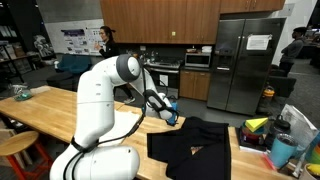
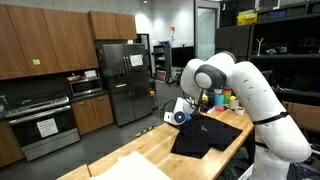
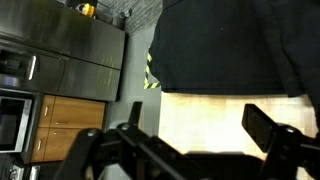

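A black cloth (image 1: 195,148) lies spread on the wooden table, with uneven folds along its edges. In the wrist view the cloth (image 3: 225,50) covers the upper right, its near edge running straight across above bare wood. My gripper stands open, its two dark fingers wide apart and nothing between them. In exterior view 1 the gripper (image 1: 171,119) is low near the far left part of the cloth. Exterior view 2 shows the cloth (image 2: 190,142) with the gripper (image 2: 166,117) beside its edge. Whether the fingertips touch anything is hard to tell.
Several containers and a blue-lidded can (image 1: 283,150) crowd the table's right end. A yellow item (image 1: 256,124) lies by them. The left of the table (image 1: 50,112) is mostly bare wood, with a white cloth on it and a dish at its far end. A stool (image 1: 20,145) stands beside it.
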